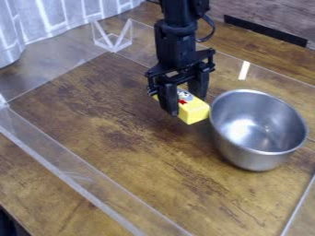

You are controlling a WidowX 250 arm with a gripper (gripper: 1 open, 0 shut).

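My black gripper [179,92] reaches down from the top middle and is shut on a yellow box [192,112] with a red and white marking. The box is tilted and sits just left of a large steel bowl [259,134]; whether box and bowl touch, I cannot tell.
The wooden table [99,157] has clear room to the left and front. A clear plastic triangular piece [112,37] stands at the back left, beside a pale curtain at the far left edge. Clear strips run along the table's sides.
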